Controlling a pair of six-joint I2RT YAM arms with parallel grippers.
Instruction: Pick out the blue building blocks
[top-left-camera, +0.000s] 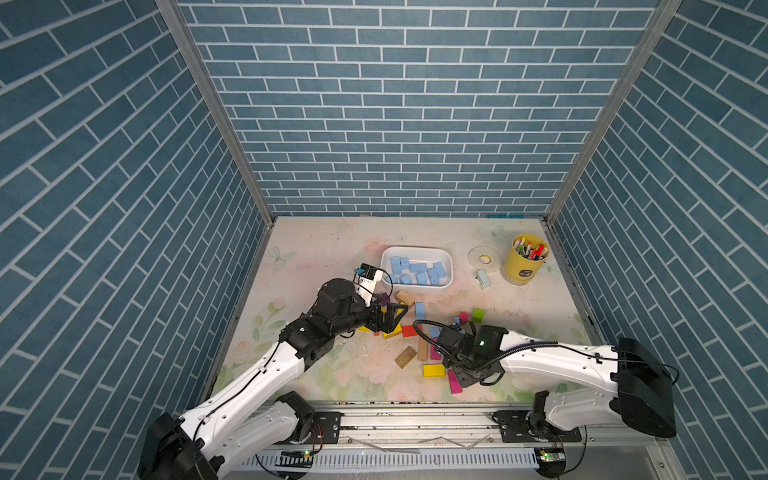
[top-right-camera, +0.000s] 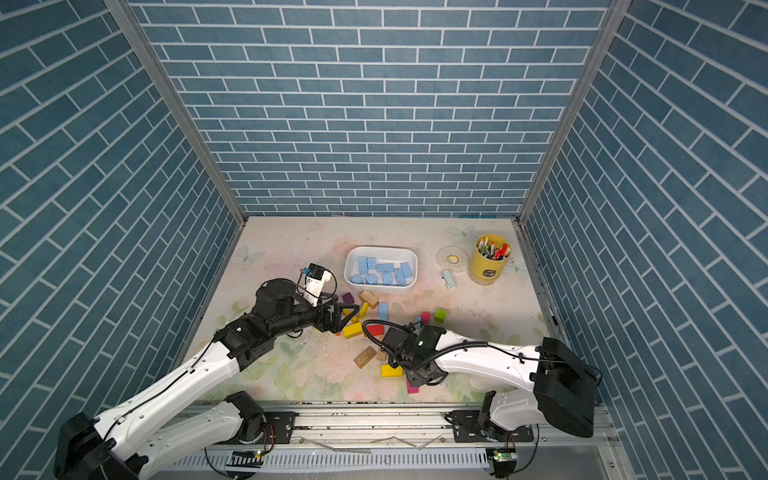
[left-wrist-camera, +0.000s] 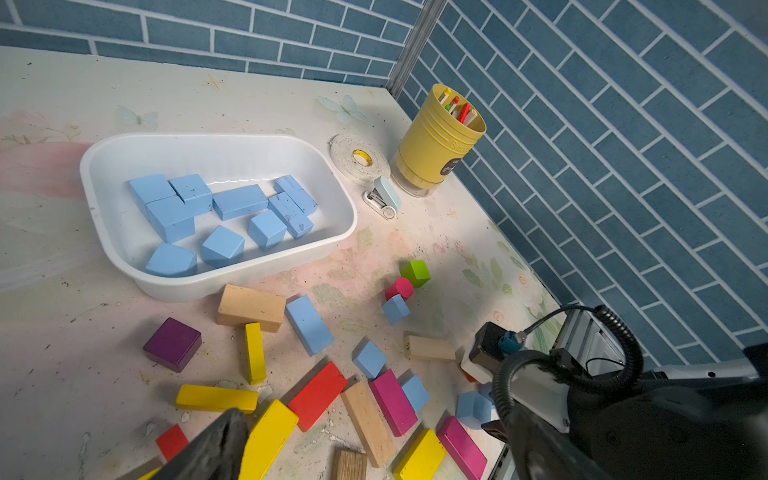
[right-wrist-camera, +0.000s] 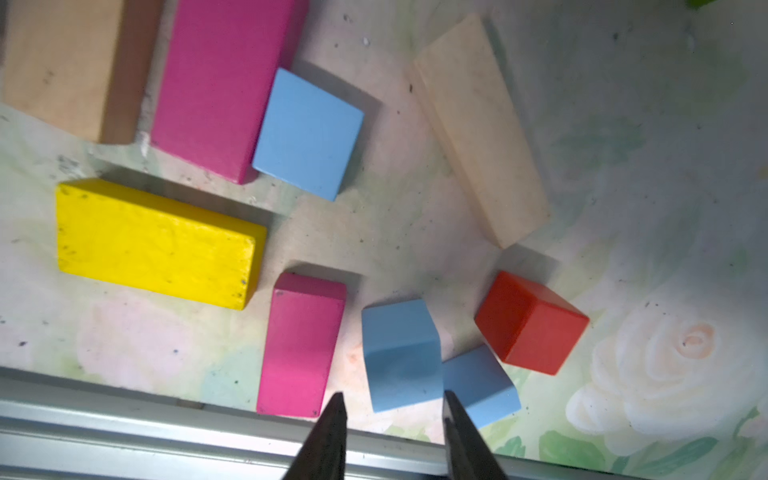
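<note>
Several blue blocks lie in the white tray (left-wrist-camera: 232, 276), among them a blue block (left-wrist-camera: 240, 202). Loose on the table are a long blue block (left-wrist-camera: 309, 325) and a blue cube (right-wrist-camera: 309, 133) against a magenta block. In the right wrist view a blue block (right-wrist-camera: 402, 354) stands just beyond the fingertips, touching a second blue block (right-wrist-camera: 481, 386). My right gripper is part open, its fingers on either side of the near end of the first one, without visible grip. My left gripper is open over the mixed blocks, nothing between its fingers.
Close to the right gripper lie a magenta block (right-wrist-camera: 301, 344), a red block (right-wrist-camera: 531, 322) and a yellow block (right-wrist-camera: 161, 242). The table's metal front edge (right-wrist-camera: 200, 432) is near. A yellow bucket (left-wrist-camera: 440, 140) and tape roll (left-wrist-camera: 360, 157) stand behind.
</note>
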